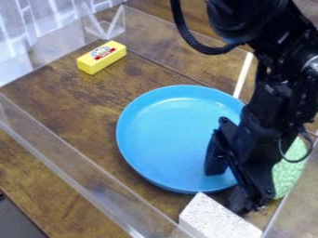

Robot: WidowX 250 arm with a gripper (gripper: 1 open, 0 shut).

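My black gripper (233, 169) is low at the right side of the blue plate (162, 139), open, its fingertips over the plate's right part and near its edge. The arm hides much of a pale green vegetable-shaped object (288, 169) just right of it. I cannot make out anything between the fingers.
A yellow box (102, 58) lies at the back left on the wooden floor (69, 107). A white speckled block (218, 218) sits at the front, below the gripper. Clear walls edge the workspace. The wood left of the plate is clear.
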